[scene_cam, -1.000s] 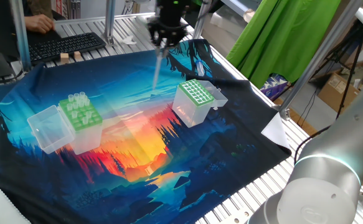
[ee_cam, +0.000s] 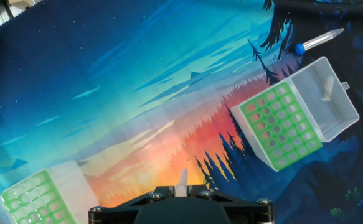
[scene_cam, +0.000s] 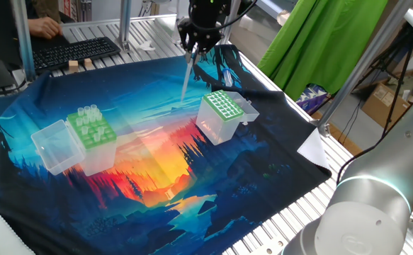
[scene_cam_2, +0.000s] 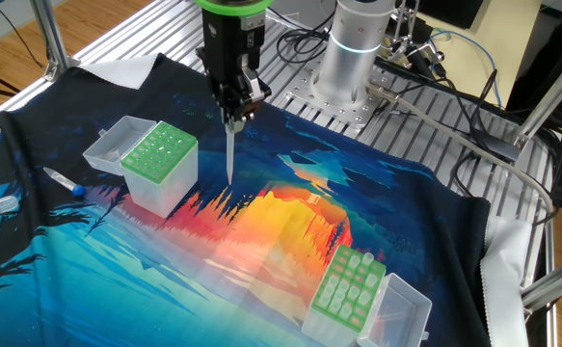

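Observation:
A long translucent pipette tip (scene_cam_2: 229,154) hangs point down above the cloth, with my gripper (scene_cam_2: 230,118) shut on its upper end. In the wrist view the same tip (ee_cam: 182,179) sticks out between the fingers. One clear box (scene_cam: 220,127) with a green grid top stands near the tip, its lid open and no tips standing up from the grid. The other green-topped box (scene_cam: 100,152) has several clear tips (scene_cam_2: 349,281) standing in its holes, and its lid is open too. The tip is apart from both boxes, beside the one without standing tips.
A tube with a blue cap (ee_cam: 318,41) lies on the cloth near the open lid (ee_cam: 325,99) of the nearer box. The patterned cloth (scene_cam_2: 213,280) between the boxes is clear. A keyboard (scene_cam: 76,53) sits at the table's far edge.
In exterior view 1, the gripper and its tip have shifted slightly right, towards the box without standing tips. Both boxes are unmoved.

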